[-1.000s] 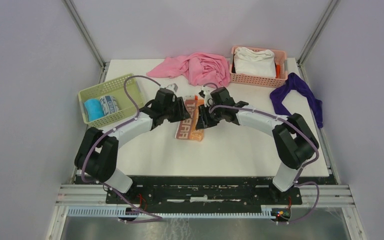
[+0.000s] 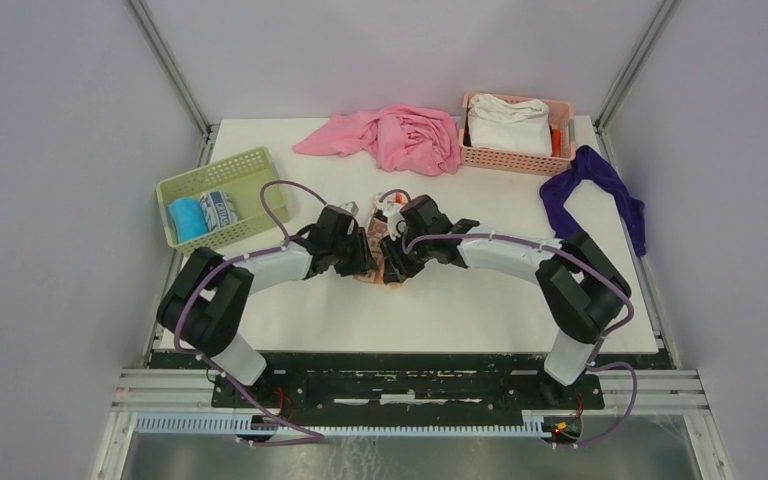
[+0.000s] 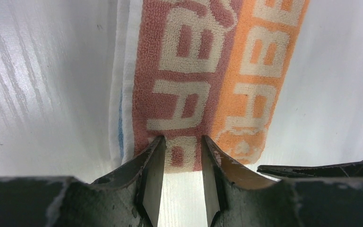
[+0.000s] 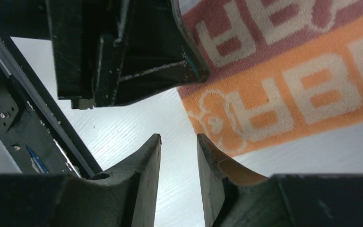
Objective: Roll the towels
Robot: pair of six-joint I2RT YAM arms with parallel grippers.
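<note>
The folded towel (image 3: 170,104), maroon and orange with pale lettering, lies flat in the middle of the table, partly covered by my arms from above. At the maroon part of its near end, my left gripper is shut on the cloth, which shows between its slightly parted fingertips. My right gripper stands part open, off the near orange corner of the towel (image 4: 260,109), with only bare table between its fingers. Whether its right fingertip touches that corner, I cannot tell.
A green basket (image 2: 250,166) with rolled blue and patterned towels stands on the left. Pink cloth (image 2: 400,135) is heaped at the back, beside a pink basket (image 2: 515,160) of white towels. Purple cloth (image 2: 570,190) lies on the right. The front table is clear.
My left gripper has come down and toward the near side, to the towel's near end. The right gripper has moved toward the near side and left, over the towel's orange side in the top view.
</note>
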